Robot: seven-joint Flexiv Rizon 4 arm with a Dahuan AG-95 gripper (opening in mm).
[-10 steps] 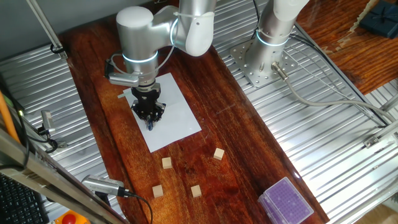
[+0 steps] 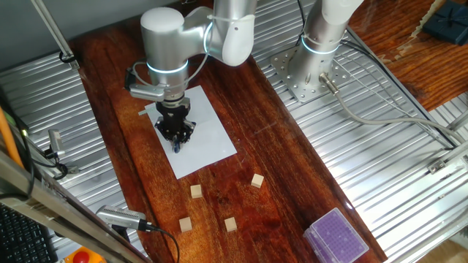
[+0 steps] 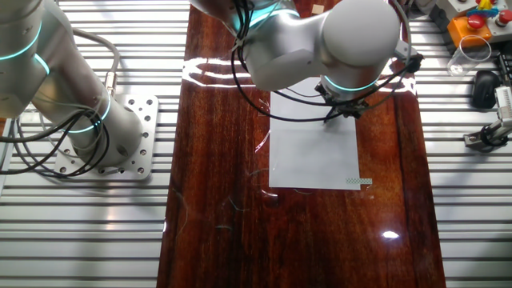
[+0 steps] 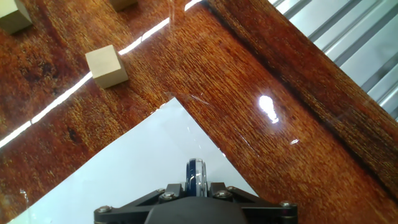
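A white sheet of paper (image 2: 212, 135) lies flat on the brown wooden table, and my gripper (image 2: 175, 139) is low over its left part. In the wrist view, the gripper is shut on a slim, dark blue and shiny pen-like object (image 4: 196, 174). This object points down toward the paper (image 4: 137, 162) near one of its edges; whether its tip touches cannot be told. From the other side, the arm covers part of the sheet (image 3: 312, 156) and hides most of the gripper. No mark shows clearly on the paper.
Several wooden blocks stand beyond the paper, among them one block (image 2: 196, 191) close to it and another block (image 2: 257, 180) to its right. A purple box (image 2: 338, 237) sits at the table's near right. A small patterned strip (image 3: 358, 182) lies at a paper corner.
The arm and gripper have shifted very slightly to the right in exterior view 1. Paper, blocks and box stay where they were.
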